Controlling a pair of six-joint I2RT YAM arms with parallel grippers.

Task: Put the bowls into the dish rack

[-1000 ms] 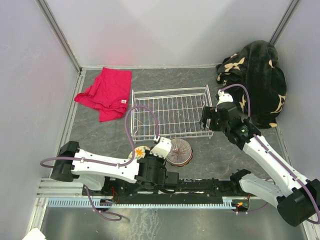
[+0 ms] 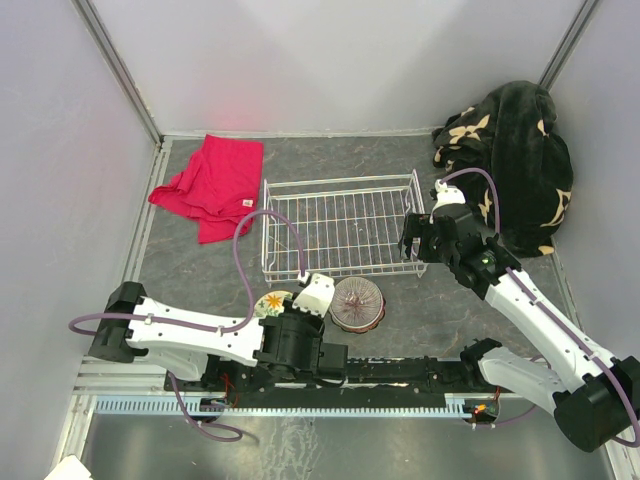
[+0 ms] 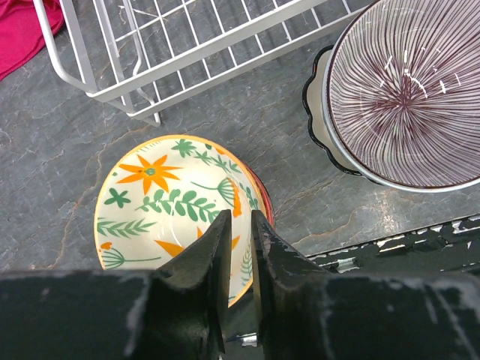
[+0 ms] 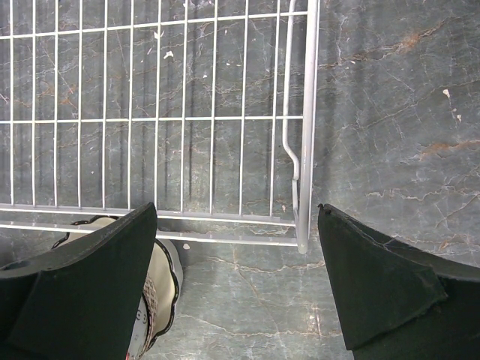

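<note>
The floral bowl (image 3: 172, 180), cream with orange flowers and green leaves, rests nearly flat on a stack; a red rim (image 3: 264, 196) shows under its right side. Just above its right part, my left gripper is slightly open, its fingertips a small gap apart and not pinching the rim. In the left wrist view a purple-lined bowl (image 3: 405, 90) sits to the right, above a scalloped cream one (image 3: 321, 120). The white wire dish rack (image 2: 340, 225) holds nothing. My right gripper is wide open and empty over the rack's front right corner.
A red cloth (image 2: 222, 185) lies left of the rack. Behind the right arm a dark floral blanket (image 2: 510, 160) is heaped in the corner. Bare grey countertop (image 2: 205, 280) shows left of the rack, and more lies right of the purple-lined bowl.
The bowl has settled flatter. The left arm shifted slightly left; the right arm barely moved.
</note>
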